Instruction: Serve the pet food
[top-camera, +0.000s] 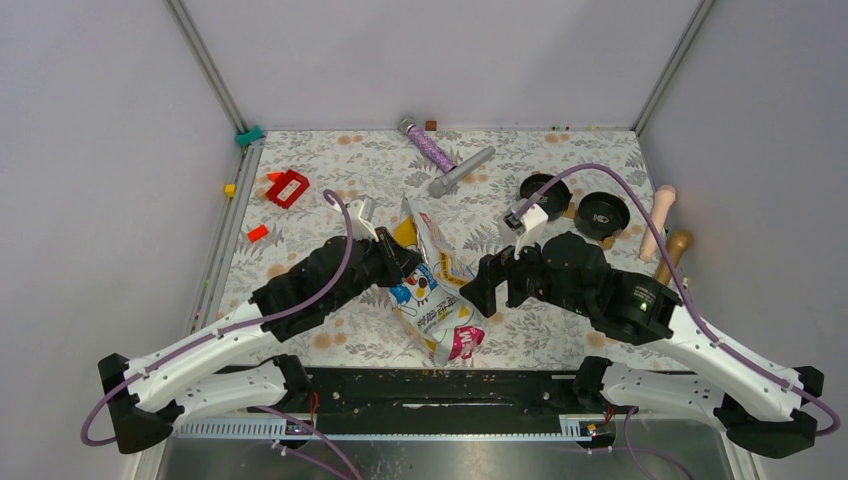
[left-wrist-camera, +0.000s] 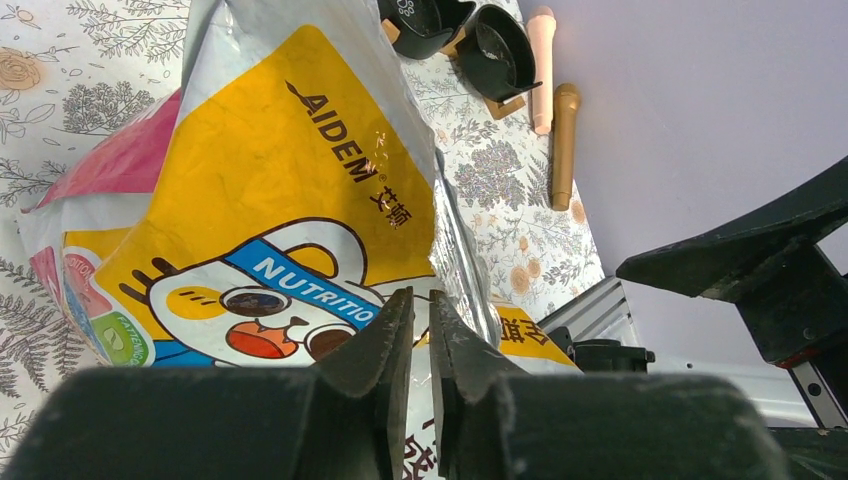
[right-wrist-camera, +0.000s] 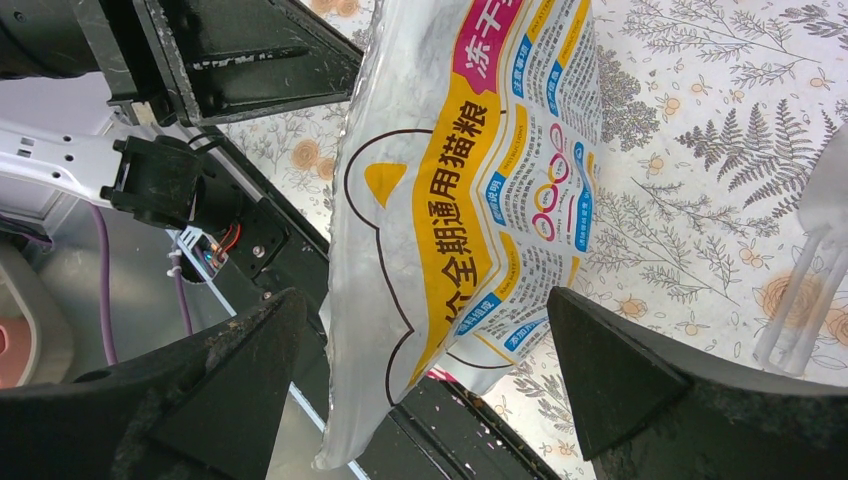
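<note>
The pet food bag (top-camera: 440, 310), white and yellow with a cartoon face, stands in the middle near the table's front edge. My left gripper is nearly closed against its printed face, with a thin strip of bag visible between the fingertips, so it appears shut on the bag. From the right, my right gripper stands open, and the bag's side seam runs between its spread fingers without a visible grip. Two black bowls, one farther back (top-camera: 545, 195) and one nearer (top-camera: 603, 215), sit at the back right; the nearer looks empty.
A purple microphone (top-camera: 430, 146) and a grey one (top-camera: 462, 172) lie behind the bag. Pink (top-camera: 658, 222) and gold (top-camera: 674, 254) handles rest along the right wall. Small red pieces, including a red block (top-camera: 288, 188), are at the left. The back-left table surface is mostly clear.
</note>
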